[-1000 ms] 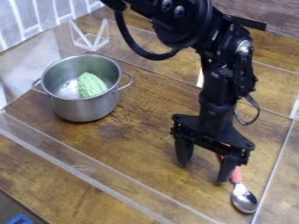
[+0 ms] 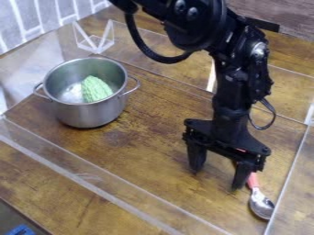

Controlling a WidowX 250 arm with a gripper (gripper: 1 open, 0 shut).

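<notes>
My black gripper (image 2: 218,170) is low over the wooden table (image 2: 117,165) at the right of the view, fingers spread apart with nothing visible between them. Just to its right lies a spoon (image 2: 260,204) with a pink-red handle, partly hidden by the gripper's right finger. A steel pot (image 2: 86,110) with two handles stands at the left, holding a pale green striped object (image 2: 103,90).
Clear panels border the table along the left and right. A white wire-like object (image 2: 95,41) is at the upper left, and a blue item (image 2: 15,229) at the bottom-left corner. The table's middle and front are clear.
My gripper has shifted very slightly, and the spoon has moved a little to the right compared with a second ago. The pot is unchanged.
</notes>
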